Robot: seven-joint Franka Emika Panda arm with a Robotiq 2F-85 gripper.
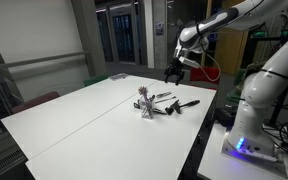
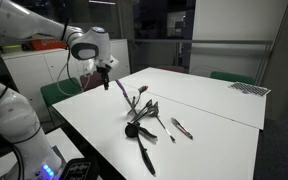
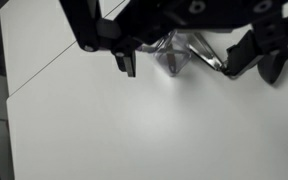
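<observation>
My gripper [image 1: 172, 75] is open above the white table, over its near right side in exterior view 1. In exterior view 2 the gripper [image 2: 111, 82] is up at the left, apart from the utensils. The wrist view shows the dark fingers [image 3: 129, 64] spread, with a clear container [image 3: 171, 62] beyond them. That container [image 1: 147, 111] holds upright utensils. Around it lie several loose utensils, among them a black-handled one [image 2: 145, 155] and a slim one [image 2: 182, 130]. Much of the container is hard to make out in exterior view 2.
Broad bare stretches of the white table [image 1: 84, 120] lie left of the utensils in exterior view 1. Chairs [image 1: 36, 101] line the far side. A low green object [image 1: 96, 80] shows near the back edge.
</observation>
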